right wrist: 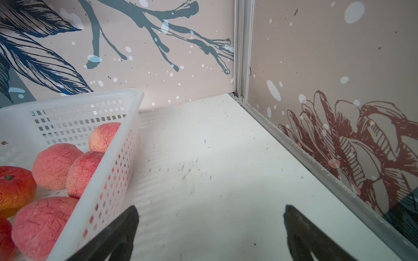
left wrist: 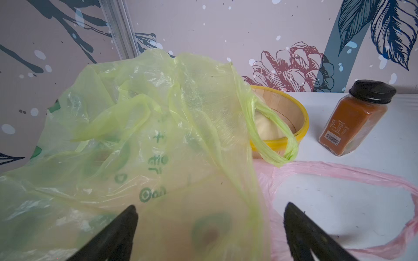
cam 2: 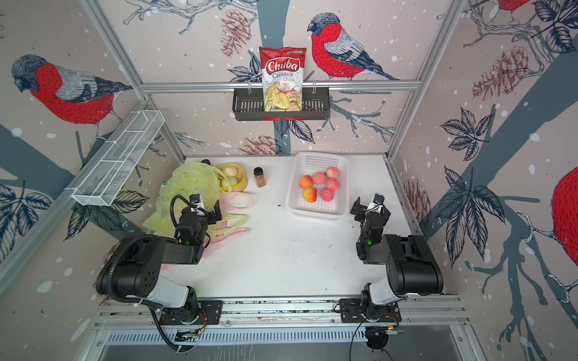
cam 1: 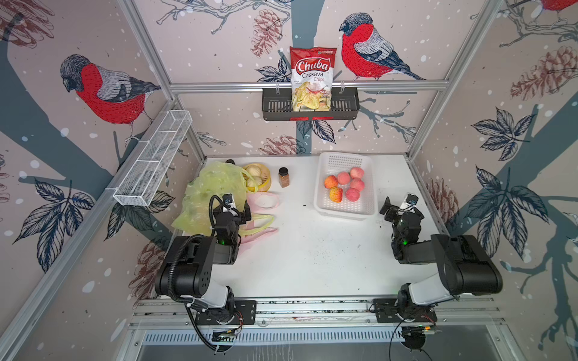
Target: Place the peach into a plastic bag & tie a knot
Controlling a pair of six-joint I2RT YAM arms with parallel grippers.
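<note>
Several pink peaches and red-yellow fruit lie in a white basket right of centre. A translucent yellow plastic bag is heaped at the left, with a pink plastic bag under and beside it. My left gripper stands open at the yellow bag, with no visible grip on it. My right gripper is open just right of the basket, over bare table.
A yellow-rimmed bowl and a spice jar stand at the back left. A chips bag sits in a wall rack above. The table's front middle is clear.
</note>
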